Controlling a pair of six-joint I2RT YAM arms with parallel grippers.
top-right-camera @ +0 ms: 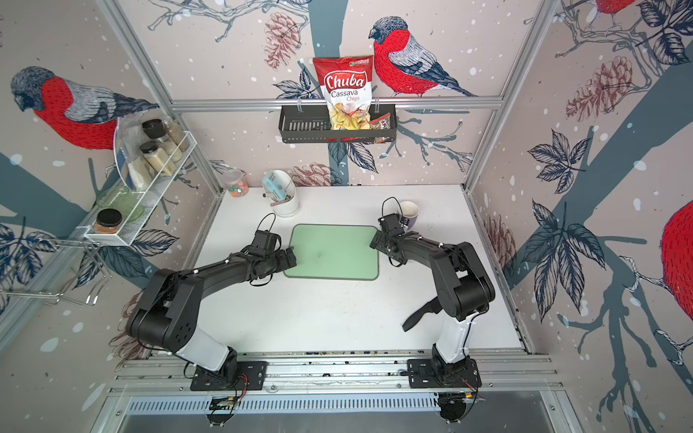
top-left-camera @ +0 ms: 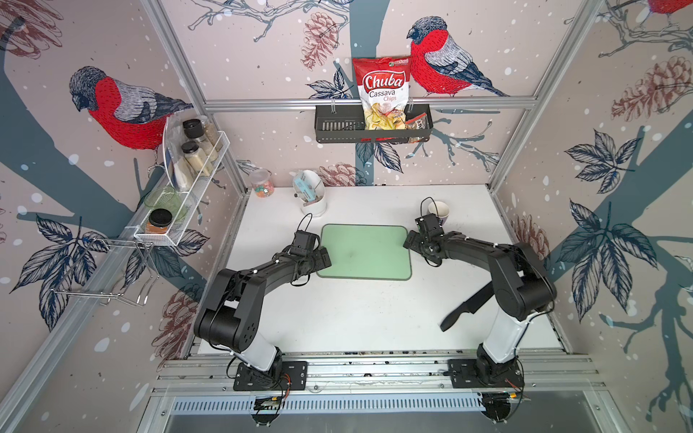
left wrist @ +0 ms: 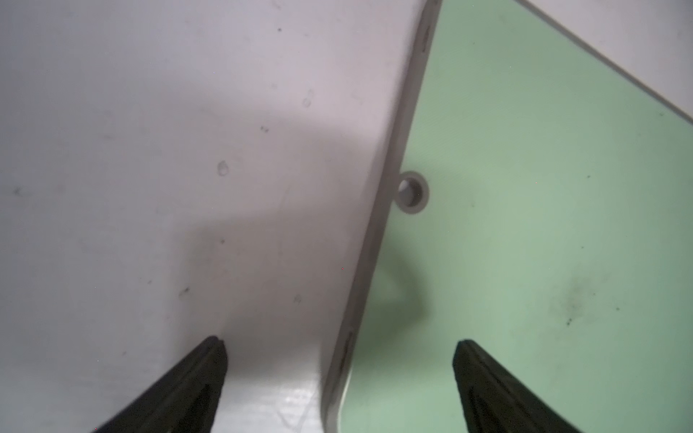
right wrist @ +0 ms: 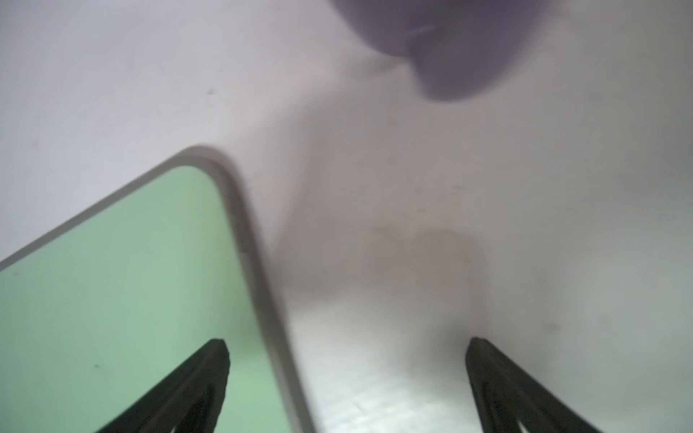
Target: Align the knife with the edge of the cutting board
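The green cutting board point(top-left-camera: 364, 252) lies flat in the middle of the table. My left gripper is open over its left edge, near a small hole, with nothing between the fingers. My right gripper stands open over the board's right edge near the far corner, also holding nothing. A black knife-shaped thing point(top-left-camera: 462, 310), apparently the knife, lies apart from the board at the front right, partly hidden behind the right arm.
A purple cup point(right wrist: 462, 50) stands just beyond my right gripper. A white utensil holder point(top-left-camera: 314, 205) and a small jar point(top-left-camera: 262, 187) are at the back left. The front middle of the table is clear.
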